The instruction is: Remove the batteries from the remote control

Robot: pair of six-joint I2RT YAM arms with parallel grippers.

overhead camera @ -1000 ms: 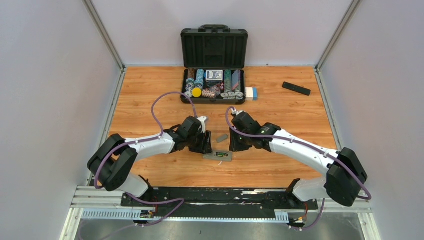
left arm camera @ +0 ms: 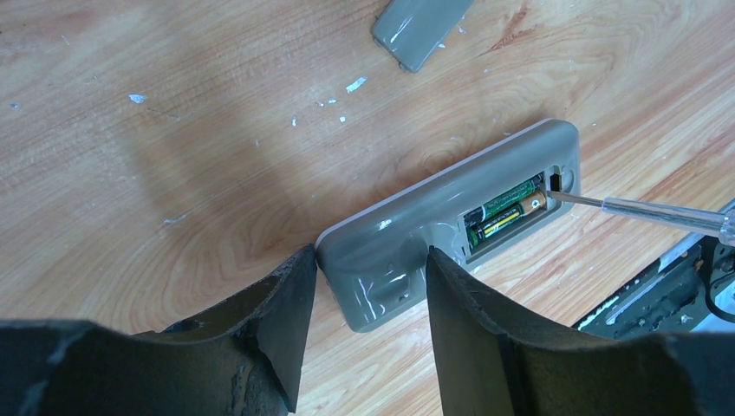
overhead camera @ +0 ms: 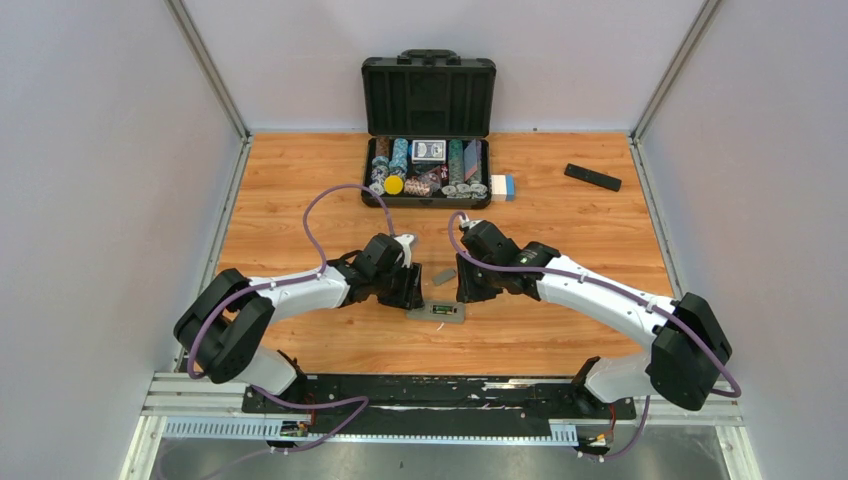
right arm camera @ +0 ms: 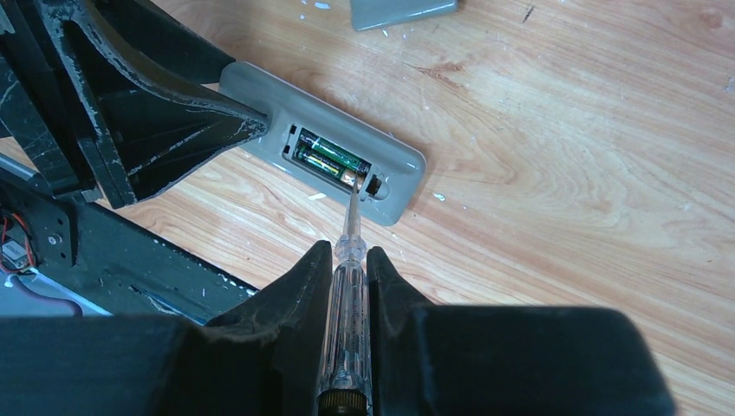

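A grey remote control (left arm camera: 416, 217) lies back side up with its battery bay uncovered. Two batteries (left arm camera: 507, 208), green and black, lie side by side inside it. My left gripper is shut on the end of the remote away from the bay. My right gripper is shut on a clear-handled screwdriver (right arm camera: 347, 321). The screwdriver's tip reaches into the bay at the copper-coloured end of the nearer battery; whether it touches cannot be made out. The grey battery cover (left arm camera: 420, 30) rests on the table, apart from the remote.
An open black case (overhead camera: 428, 195) with poker chips and cards stands at the back, a small white-and-blue box (overhead camera: 502, 188) beside it. A black remote (overhead camera: 592, 178) lies at the back right. Bare table (overhead camera: 560, 330) extends to the right.
The right arm has shifted very slightly to the left in the top view. The left arm and the remote look unmoved.
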